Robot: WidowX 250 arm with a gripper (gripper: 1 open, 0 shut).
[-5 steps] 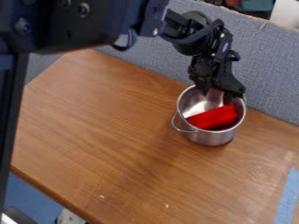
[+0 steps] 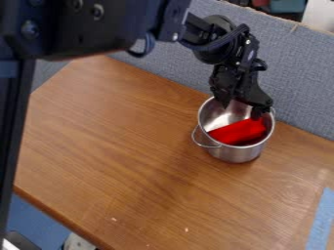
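Observation:
A steel pot [image 2: 241, 150] with a wire handle stands on the wooden table toward the back right. A red object [image 2: 237, 131] lies inside it. My black gripper [image 2: 243, 101] hangs over the back rim of the pot, above the red object. Its fingers are dark and partly overlap, so their spread is hard to make out, but nothing shows held between them.
The wooden table [image 2: 104, 146] is clear to the left and front. A grey padded wall [image 2: 303, 88] runs behind the pot. A light blue strip [image 2: 319, 220] lies at the right.
My gripper has lowered very slightly over the pot. The pot and red object have not visibly moved.

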